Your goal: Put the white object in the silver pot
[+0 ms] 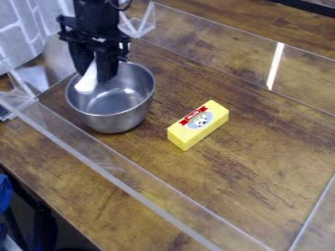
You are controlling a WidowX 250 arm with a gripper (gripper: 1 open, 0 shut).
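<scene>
The white object [88,78] hangs from my gripper [94,66], its lower end over the inside of the silver pot near the back left rim. My gripper is shut on its upper part, and the black fingers hide that part. The silver pot [116,108] stands upright on the wooden table at the left. From this view I cannot tell whether the white object touches the pot.
A yellow box [198,125] lies to the right of the pot. Clear barrier strips [124,175] run along the near left side. Crumpled whitish sheeting [29,34] fills the back left. The table's right side is bare.
</scene>
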